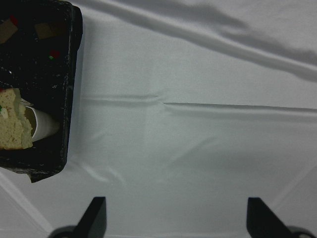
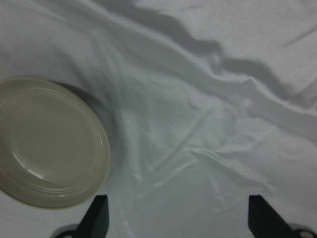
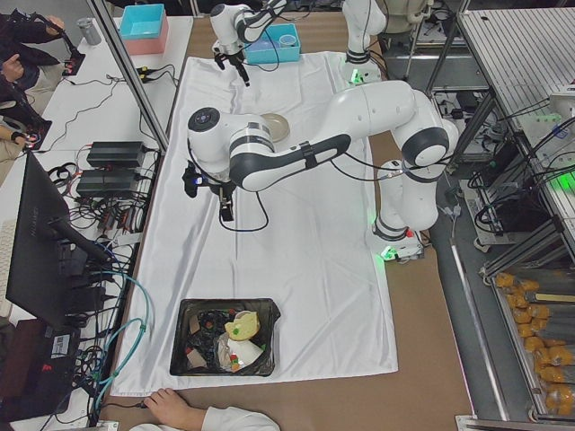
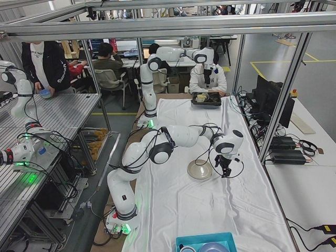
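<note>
My left gripper (image 3: pixel 211 197) hangs above the white cloth, open and empty, with the black bin (image 1: pixel 69 99) at the left of its wrist view. The bin (image 3: pixel 225 368) holds a piece of bread (image 1: pixel 12 124), a white cup (image 1: pixel 45 124) and small scraps. My right gripper (image 4: pixel 224 167) is also open and empty, over the cloth beside a beige plate (image 4: pixel 199 169), which fills the left side of the right wrist view.
A blue tub (image 4: pixel 205 236) with dishes stands at the far end from the bin. Monitors and cables line one side. A person's hand (image 3: pixel 171 404) is near the bin. The cloth between bin and plate is mostly clear.
</note>
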